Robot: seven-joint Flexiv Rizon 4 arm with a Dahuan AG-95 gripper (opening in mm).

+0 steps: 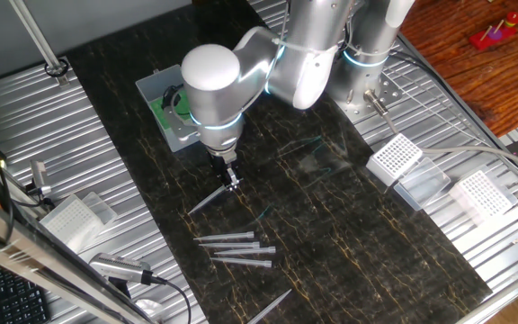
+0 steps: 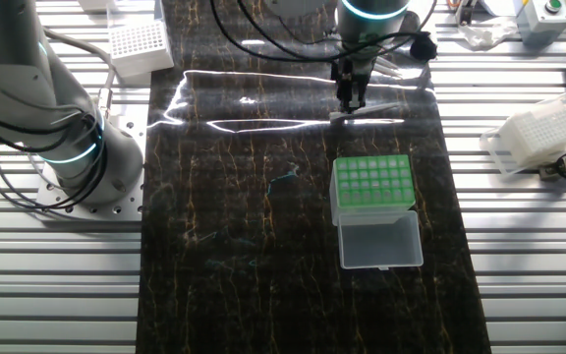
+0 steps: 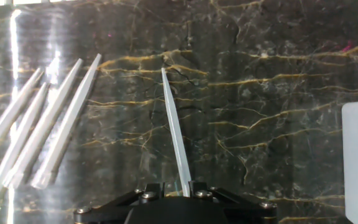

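A slender clear pipette tip [image 3: 176, 134] lies on the dark marbled board, its thick end reaching in among my gripper's fingers in the wrist view. The gripper looks open, a gap showing to the left of the tip; the tip sits close to the right finger [image 3: 199, 190]. From exterior view 1, my gripper [image 1: 233, 184] is low over the board at the end of this same tip [image 1: 207, 200]. Whether the fingers touch it is unclear. The green-topped rack [image 2: 373, 180] sits in a clear box [image 2: 381, 241], partly hidden behind the arm in exterior view 1.
Several more tips [image 1: 243, 246] lie side by side near the gripper, and a lone tip [image 1: 270, 307] rests near the board's edge. White racks [image 1: 395, 157] stand beside the board. The board's right half is largely clear.
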